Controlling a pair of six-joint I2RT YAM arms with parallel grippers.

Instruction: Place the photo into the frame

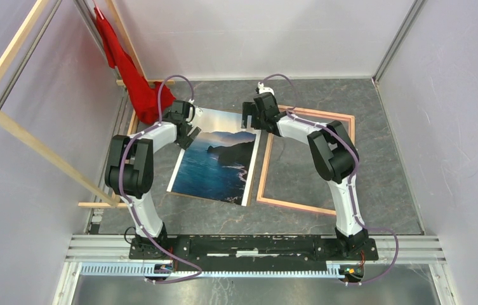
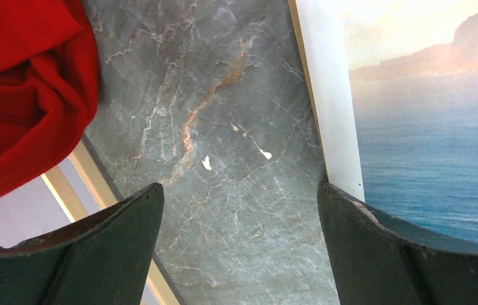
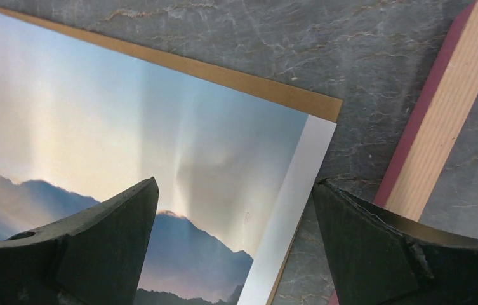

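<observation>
The photo [image 1: 220, 165], a seascape with white side borders, lies flat at a slant on a thin brown backing [image 3: 249, 81]. To its right sits the empty wooden frame [image 1: 353, 124], lying flat. My left gripper is open at the photo's upper left; its right finger [image 2: 376, 244] is against or just over the white left border, and only floor shows between the fingers. Open over the photo's upper right corner is my right gripper. Its right finger [image 3: 376, 244] stands between the photo's right border and the frame's left bar; contact is hard to tell.
A red cloth [image 1: 136, 89] hangs from a wooden rack [image 1: 46, 143] on the left, its end close to my left gripper. Grey floor [image 1: 382, 184] is free right of the frame, with a narrow strip between photo and frame.
</observation>
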